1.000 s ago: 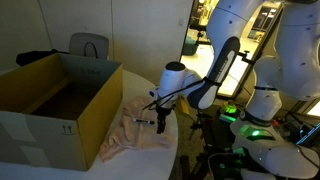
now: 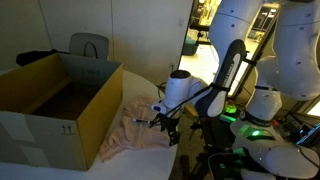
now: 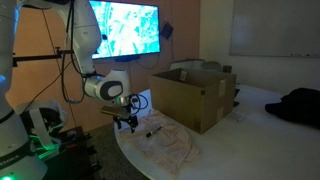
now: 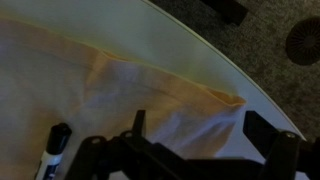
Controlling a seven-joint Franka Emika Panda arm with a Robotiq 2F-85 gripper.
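A pale pinkish cloth (image 2: 125, 133) lies spread and wrinkled on the white table, in front of the cardboard box. On it rests a marker (image 4: 52, 152) with a black cap and white barrel, left of my fingers in the wrist view. My gripper is open over the cloth's edge near the table rim. A raised corner of the cloth (image 4: 226, 98) shows between and just beyond the fingertips. Whether the fingers touch the cloth cannot be told. The second exterior view has the same cloth (image 3: 175, 148) to the right of the gripper.
The open cardboard box (image 3: 190, 100) stands behind the cloth. The table's curved edge (image 4: 215, 55) runs close to the gripper, with dark floor beyond. Bare tabletop (image 3: 245, 140) lies to the right in the second exterior view. A chair (image 2: 90, 45) stands behind.
The arm has shifted rightward and a little nearer in the first exterior view, toward the table's edge. The box and marker stay where they were, and the cloth looks much the same.
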